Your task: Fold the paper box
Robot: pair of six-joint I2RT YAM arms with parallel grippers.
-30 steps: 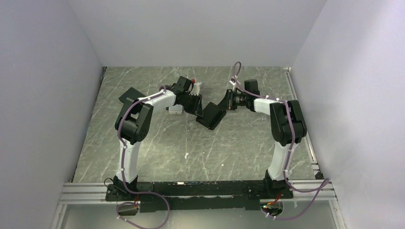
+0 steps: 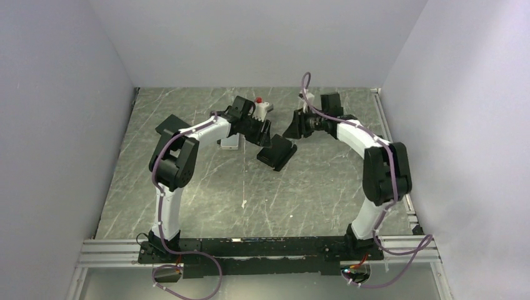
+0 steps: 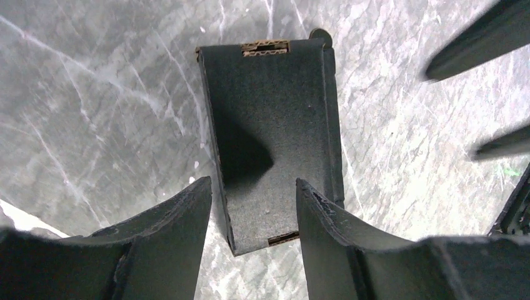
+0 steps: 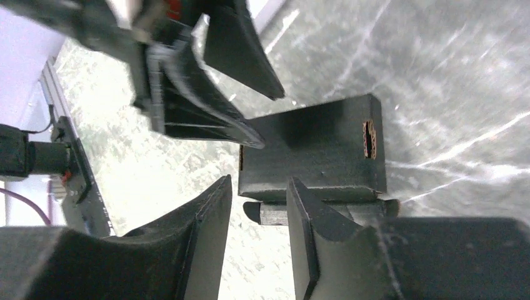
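A black paper box (image 2: 275,150) lies in the middle of the table, its top panel flat. A narrow flap (image 3: 333,125) sticks out along one long side, and brown slots show at its short ends. My left gripper is over the box, part open, with nothing between its fingers. In the right wrist view the box (image 4: 312,153) lies beyond my right gripper, whose fingers stand a little apart and empty. The flap (image 4: 350,211) is on the side facing that gripper. Neither gripper appears to be touching the box.
A flat black piece (image 2: 172,124) lies at the left back. A white box (image 2: 230,142) sits beside the left forearm, and a small red-topped item (image 2: 258,100) is behind it. The front of the table is clear.
My right gripper has risen away from the box's right corner. My left gripper has shifted slightly right, over the box. The box has hardly moved.
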